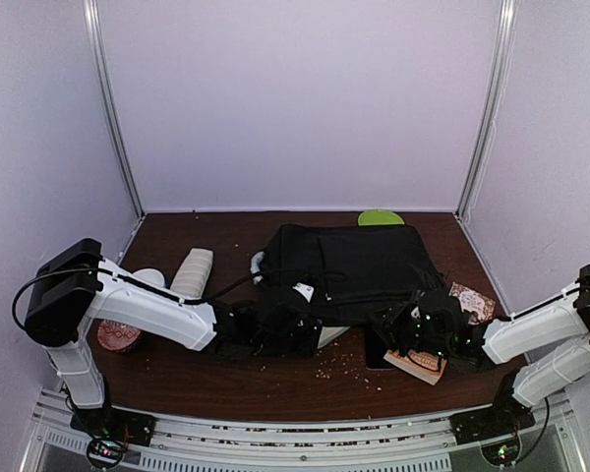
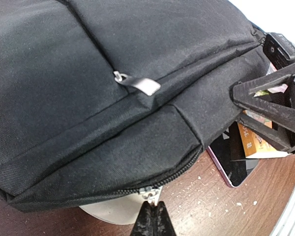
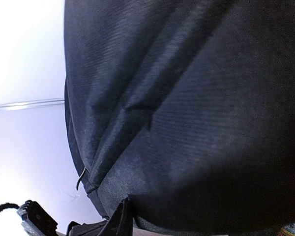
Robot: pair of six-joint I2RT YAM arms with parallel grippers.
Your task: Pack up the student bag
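The black bag (image 1: 359, 261) has its zipped edge towards me, raised off the table. In the left wrist view, my left gripper is shut at that edge, with the silver zipper pull (image 2: 150, 193) at its fingertips. Another zipper pull (image 2: 137, 83) lies loose on the bag's upper face. At the bag's near right corner, my right gripper (image 1: 385, 332) is partly open. Its fingers (image 2: 248, 92) stand apart at the corner fabric; whether they touch it cannot be told. Dark fabric fills most of the right wrist view, with one finger (image 3: 120, 219) at the bottom.
A dark phone (image 1: 376, 349) and an orange book (image 1: 420, 364) lie beneath and beside the right gripper. A white pencil case (image 1: 193, 272) and a red patterned round item (image 1: 118, 336) are on the left. Behind the bag is a green round item (image 1: 381, 217). Crumbs litter the front.
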